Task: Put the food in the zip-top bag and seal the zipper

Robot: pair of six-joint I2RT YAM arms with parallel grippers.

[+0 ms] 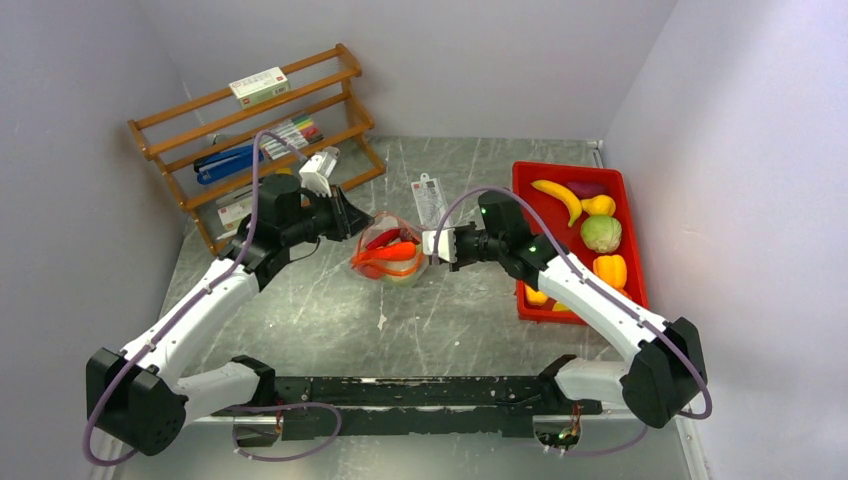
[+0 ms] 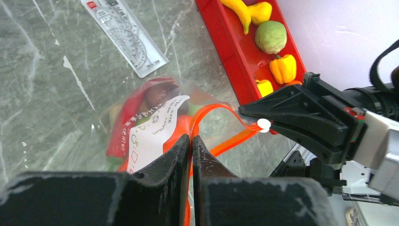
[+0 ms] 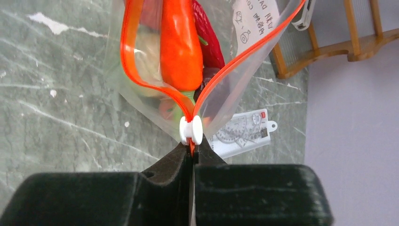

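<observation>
The clear zip top bag [image 1: 418,266] with an orange zipper stands between my grippers, its mouth gaping. Inside are a long orange vegetable [image 3: 180,52], a red pepper [image 3: 210,40] and other food partly hidden by the printed label [image 2: 157,134]. My left gripper is shut on one side of the bag's orange zipper edge. At the opposite corner, my right gripper is shut on the zipper's end, a thin orange strip showing between its fingertips. The white slider [image 3: 191,130] sits right at those fingertips, where the two zipper strips meet.
A red tray [image 1: 519,180] of more produce stands on the right. Behind the bag lies a flat printed packet [image 1: 429,200]. A wooden rack [image 1: 350,95] with boxes and tools fills the back left. The grey table [image 1: 440,340] is clear in front.
</observation>
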